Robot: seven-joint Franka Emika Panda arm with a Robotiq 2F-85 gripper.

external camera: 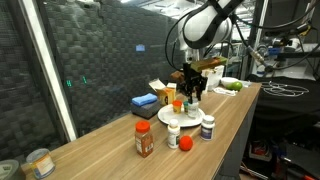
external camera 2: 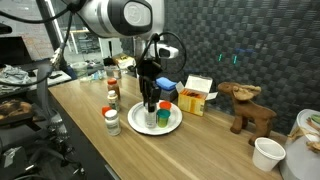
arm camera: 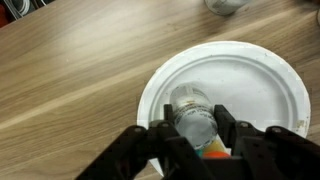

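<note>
My gripper is shut on a small pale bottle with a shiny, silvery round top. In the wrist view this bottle (arm camera: 196,122) sits between the two dark fingers, over the white plate (arm camera: 268,88). Exterior view 2 shows the bottle (external camera 2: 150,118) upright within the plate's outline; whether its base touches the plate is unclear. Beside it on the plate are a green cup (external camera 2: 163,118) and an orange-red cup (external camera 2: 165,105). My fingers partly hide these cups in the wrist view.
Near the plate stand two white-capped bottles (external camera: 208,127), a red ball (external camera: 186,143) and an orange-lidded jar (external camera: 144,138). Behind are a blue sponge (external camera: 144,100) and a yellow box (external camera 2: 195,95). A toy moose (external camera 2: 252,110) and white cup (external camera 2: 267,153) stand farther off.
</note>
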